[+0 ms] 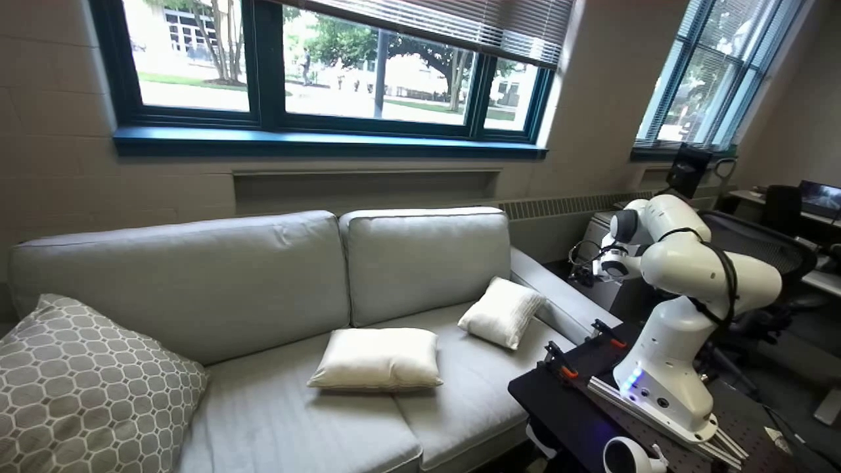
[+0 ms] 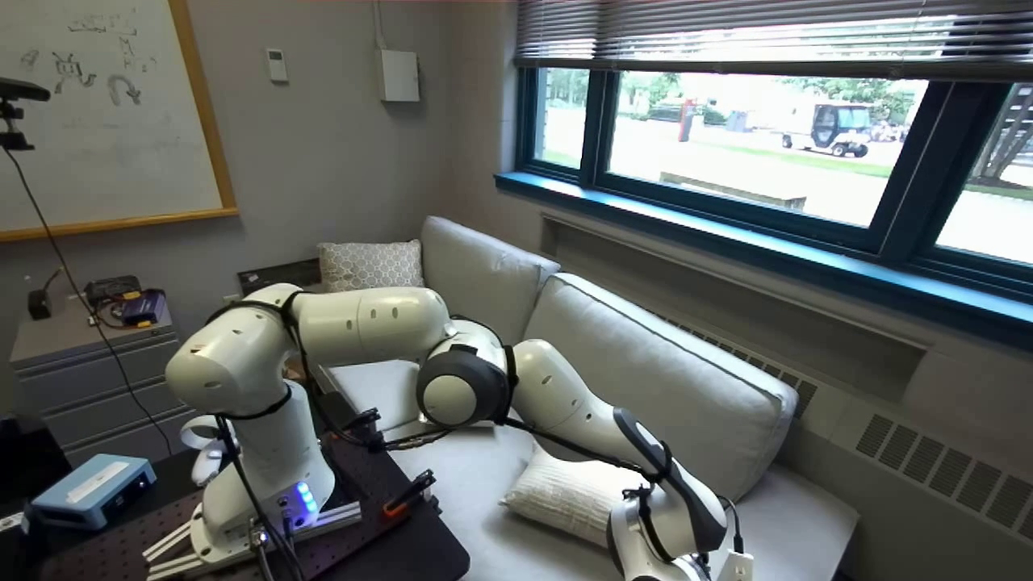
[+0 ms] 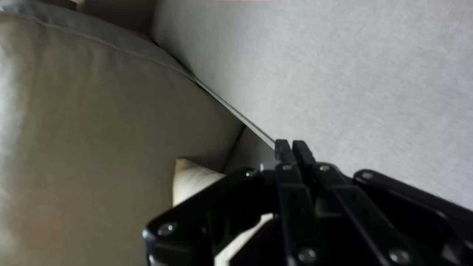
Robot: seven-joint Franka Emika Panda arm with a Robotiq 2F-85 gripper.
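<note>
A small cream-white pillow [image 1: 502, 313] lies on the sofa seat against the right armrest. Part of that pillow [image 2: 566, 495] shows in exterior view 2, with the arm in front of it. A second cream pillow [image 1: 376, 359] rests flat near the middle of the seat. My gripper [image 1: 581, 274] hangs past the armrest, apart from both pillows. The wrist view has the gripper with its fingers close together, and nothing shows between their tips. A pale pillow corner [image 3: 190, 179] peeks out behind the gripper there.
The grey sofa armrest [image 1: 564, 295] stands at the right end of the seat, and my arm's table [image 1: 568, 402] at the front. A patterned cushion [image 1: 94, 386] leans at the sofa's left end. Clamps [image 1: 561, 362] stick up from the table edge. The left part of the seat is otherwise clear.
</note>
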